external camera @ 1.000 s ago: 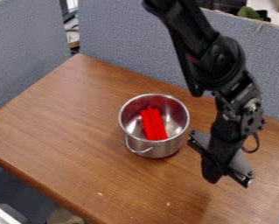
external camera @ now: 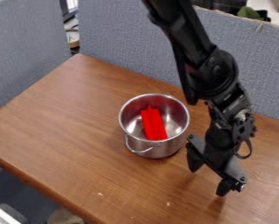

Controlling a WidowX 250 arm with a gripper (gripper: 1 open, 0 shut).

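Note:
A steel pot [external camera: 138, 140] with a thin wire handle stands on the wooden table [external camera: 72, 131], right of its middle. A red block [external camera: 153, 123] lies inside the pot. My black gripper [external camera: 208, 177] is low over the table just right of the pot, open, with nothing seen between its fingers.
The table's left and middle are clear, as is the front right around the gripper. Grey padded panels [external camera: 122, 39] border the table at the back and left. The front left edge drops to a dark gap.
The gripper has shifted slightly, its fingertips now further apart and a little lower in the view. The pot and red block have not moved.

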